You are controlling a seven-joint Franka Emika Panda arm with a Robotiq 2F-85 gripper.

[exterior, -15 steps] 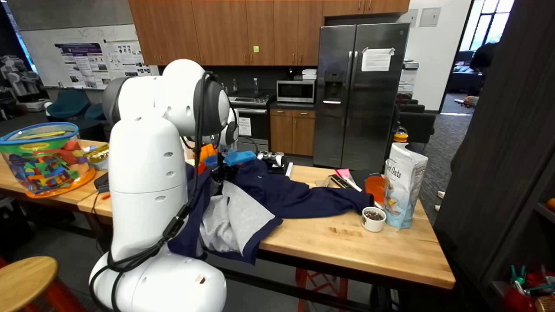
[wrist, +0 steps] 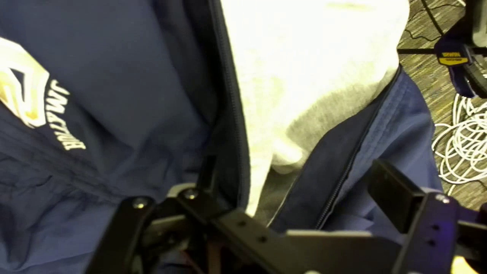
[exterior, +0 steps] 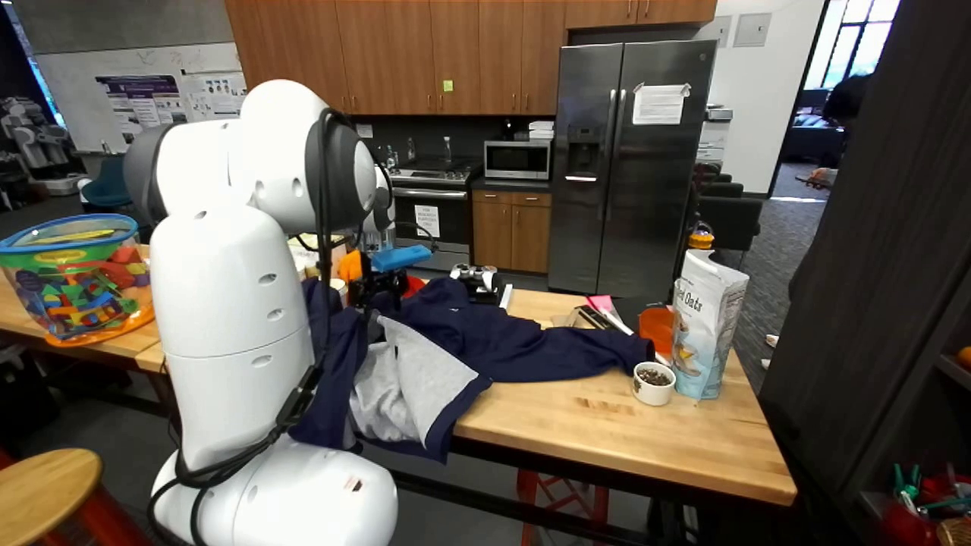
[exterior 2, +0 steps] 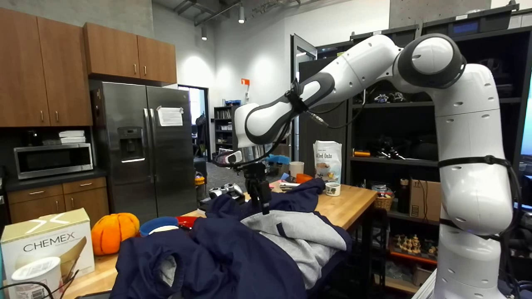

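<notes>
Spread over the wooden table is a navy jacket (exterior: 546,351) with pale grey lining, its lower part hanging off the near edge. The grey lining (exterior 2: 294,226) shows beneath my gripper (exterior 2: 260,199), which points down at the cloth. In the wrist view my gripper is open, its fingers wide apart above the jacket's opening. One zipper edge (wrist: 237,118) runs up near the left finger; the other zipper edge (wrist: 340,191) lies between the fingers. White lettering (wrist: 64,116) marks the navy cloth at left. Whether the fingertips touch the fabric cannot be told.
An oats bag (exterior: 708,324) and a small white cup (exterior: 652,384) stand at the table's right end. Past the jacket are an orange pumpkin (exterior 2: 115,233), a Chemex box (exterior 2: 49,244) and a game controller (exterior 2: 225,190). The front right tabletop is clear.
In exterior view 1 the arm has swung left, and the gripper has shifted slightly left and higher over the jacket. The jacket lies almost as before.
</notes>
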